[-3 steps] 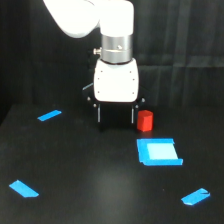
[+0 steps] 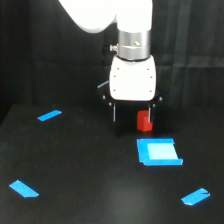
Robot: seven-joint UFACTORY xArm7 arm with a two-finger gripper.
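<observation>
A small red block point(image 2: 144, 121) stands on the dark table, at the far side of the marked square. My white gripper point(image 2: 132, 117) hangs over the table with its dark fingers spread wide, so it is open. The block shows low within the right part of the gap as seen from the camera, close to the right finger. Whether the block really lies between the fingers or in front of or behind them, I cannot tell. The fingertips are hard to make out against the black background.
Blue tape frames a white square point(image 2: 160, 150) on the table just nearer than the block. Separate blue tape strips lie at the left back point(image 2: 49, 115), left front point(image 2: 23, 188) and right front point(image 2: 195, 197). Elsewhere the tabletop looks clear, with a dark curtain behind.
My gripper has moved to the right, and its hand now stands above the red block. It was open before and still is. The block appears in the same place.
</observation>
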